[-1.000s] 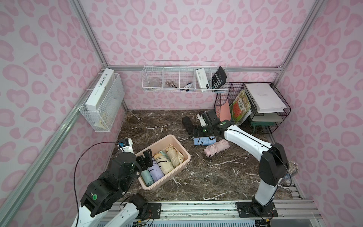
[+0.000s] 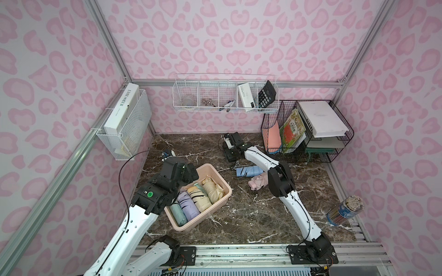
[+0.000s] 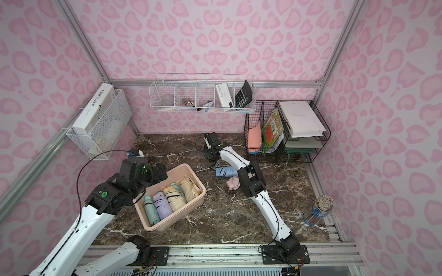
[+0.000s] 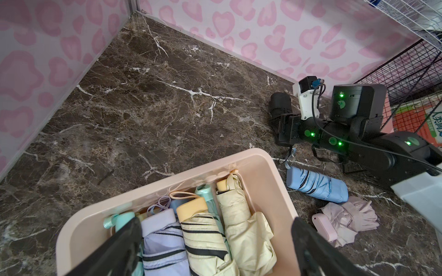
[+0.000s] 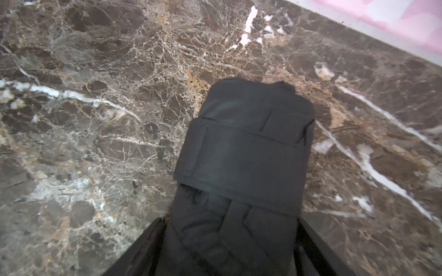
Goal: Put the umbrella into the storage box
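A black folded umbrella (image 5: pixel 239 161) lies on the table at the back centre, with my right gripper low over its near part, fingers on either side; whether they grip it is unclear. A blue umbrella (image 4: pixel 315 184) and a pink umbrella (image 4: pixel 343 220) lie right of the pink storage box (image 4: pixel 280 184), which holds several umbrellas in pale colours. My left gripper hangs open over that box, nothing seen between its fingers.
Black wire racks (image 2: pixel 317 151) with papers and books stand at the back right. White wire baskets (image 2: pixel 133 138) hang on the walls. A tube of sticks (image 2: pixel 344 211) stands at the front right. The back-left table is clear.
My right arm has swung back and left, bringing its gripper down onto the black umbrella. My left arm has moved slightly rightward and toward the back over the box.
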